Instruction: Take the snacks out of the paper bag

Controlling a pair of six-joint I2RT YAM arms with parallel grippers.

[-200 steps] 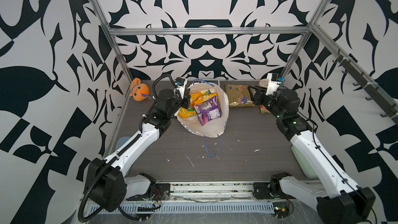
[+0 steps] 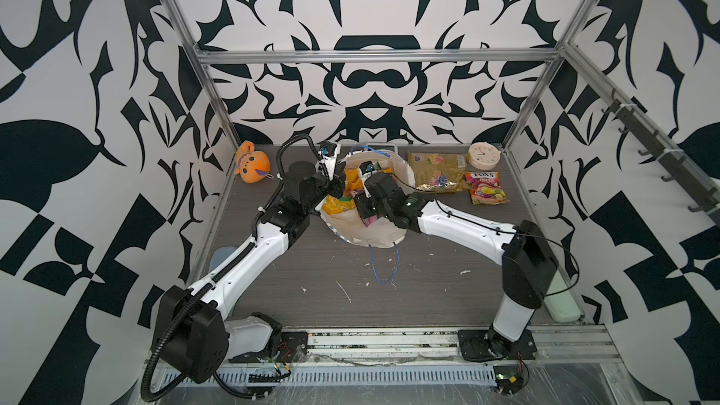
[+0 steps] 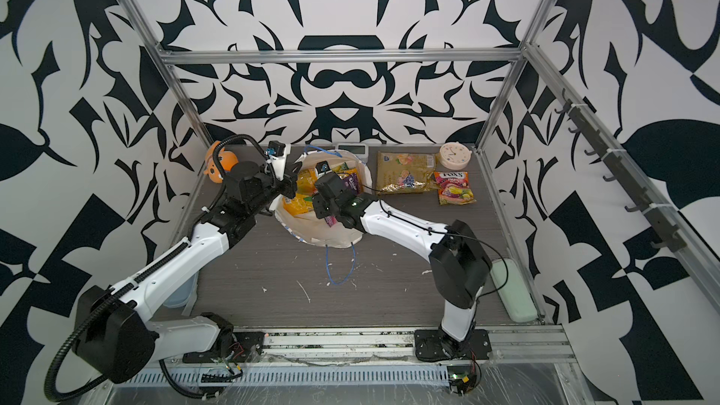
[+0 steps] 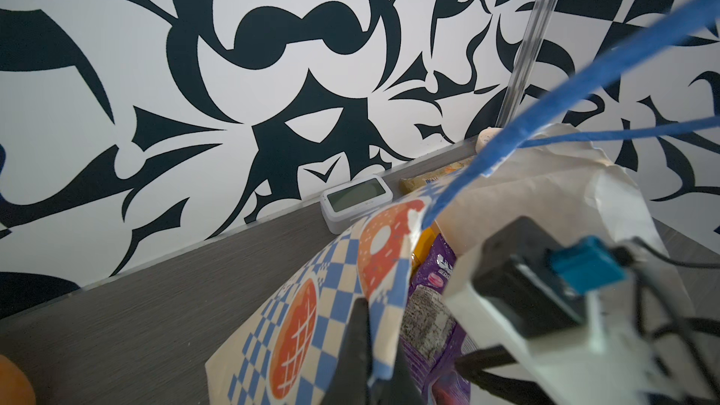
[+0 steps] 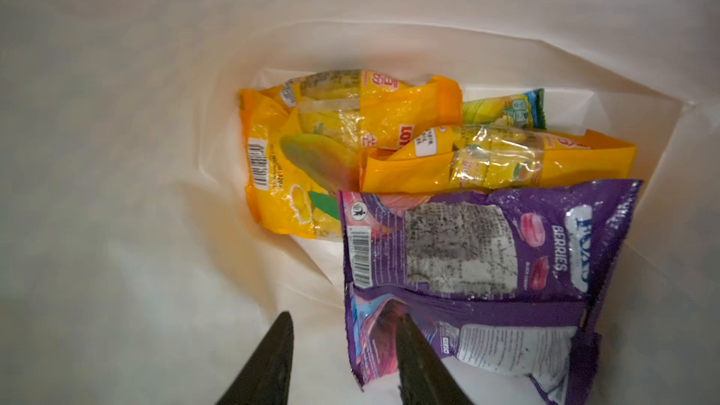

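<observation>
The paper bag (image 3: 322, 231) lies open at mid-table. Inside, the right wrist view shows a purple snack bag (image 5: 480, 247) in front of several yellow packets (image 5: 300, 180). My right gripper stands open over the bag, its fingertips beside the purple packet's lower part, nothing between them. My left gripper is at the bag's left rim, shut on the checkered paper, which rises from its dark fingers in the left wrist view.
A gold packet (image 2: 438, 172), a Fox's packet (image 2: 486, 189) and a round container (image 2: 483, 155) sit right of the bag. An orange toy (image 2: 251, 165) is at back left. The table's front is fairly clear.
My right arm has swung from the right side, above the gold packet, leftward over the bag's opening, now covering much of the purple packet from above. The left arm has stayed still.
</observation>
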